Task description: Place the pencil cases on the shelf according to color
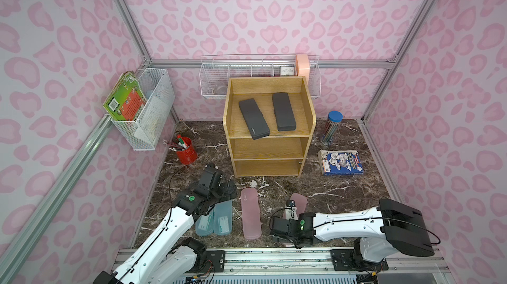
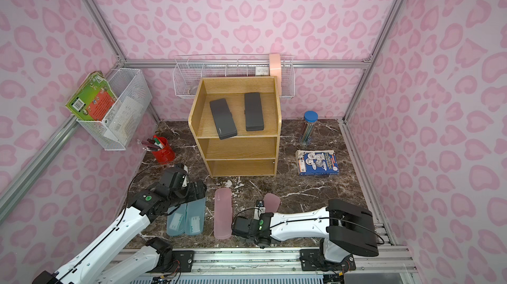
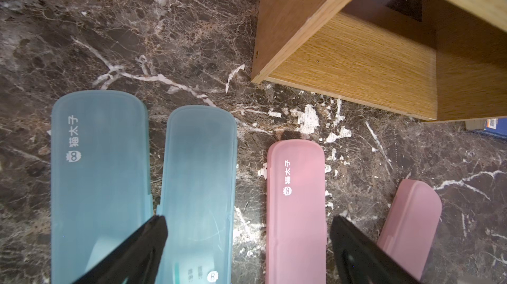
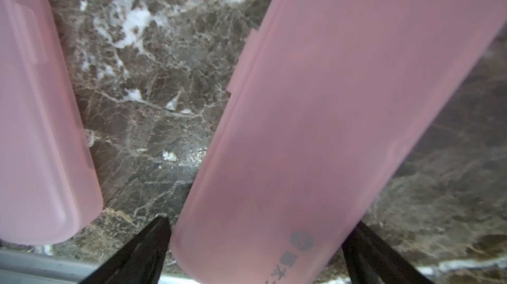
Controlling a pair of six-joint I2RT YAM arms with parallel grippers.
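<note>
Two dark grey pencil cases (image 1: 254, 118) lie on the top of the wooden shelf (image 1: 269, 152); both lower compartments look empty. Two blue cases, one wide (image 3: 100, 167) and one narrower (image 3: 199, 167), lie side by side on the table under my left gripper, whose fingers (image 3: 134, 249) are spread apart with nothing between them. To their right a pink case (image 3: 295, 204) lies flat. My right gripper stands open over the lettered near end of the other pink case (image 4: 338, 88), one finger on each side. Whether they touch it cannot be told.
A red pen cup (image 1: 187, 153) stands left of the shelf. On the right are a blue-lidded jar (image 1: 331, 127) and a blue box (image 1: 340, 162). A metal rail (image 1: 274, 252) bounds the table's front edge.
</note>
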